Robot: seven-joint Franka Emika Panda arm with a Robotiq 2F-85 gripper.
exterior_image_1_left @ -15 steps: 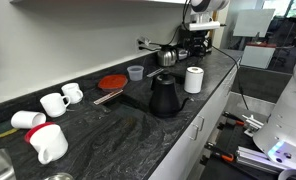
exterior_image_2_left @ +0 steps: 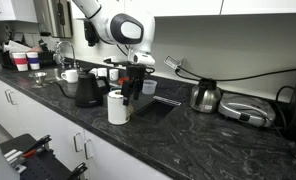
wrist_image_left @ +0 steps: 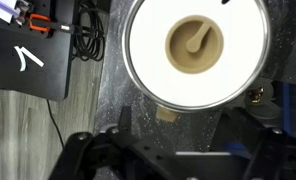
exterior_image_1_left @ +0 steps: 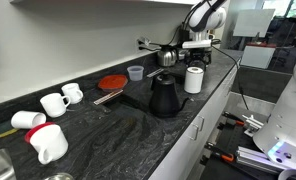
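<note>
A white cylindrical canister [exterior_image_1_left: 194,82] stands upright on the dark counter near its front edge. From above, in the wrist view, its round white top [wrist_image_left: 153,65] has a bright rim and a brown round centre with a lighter spoon-shaped mark. My gripper is open, its two dark fingers apart at the bottom of that view, with no object held between them. In exterior view 2 the gripper [exterior_image_2_left: 138,84] hangs beside and slightly above the canister [exterior_image_2_left: 117,107]. Whether a finger touches it, I cannot tell.
A black kettle [exterior_image_1_left: 165,97] stands close beside the canister. Behind are a red plate [exterior_image_1_left: 112,82], a clear tub [exterior_image_1_left: 136,73] and a steel kettle [exterior_image_2_left: 205,97]. White mugs [exterior_image_1_left: 54,104] stand farther along; the counter [exterior_image_1_left: 108,140] before them is largely clear.
The arm has come down over the last second, bringing the gripper closer to the canister's top. The canister and the black kettle have stayed in place.
</note>
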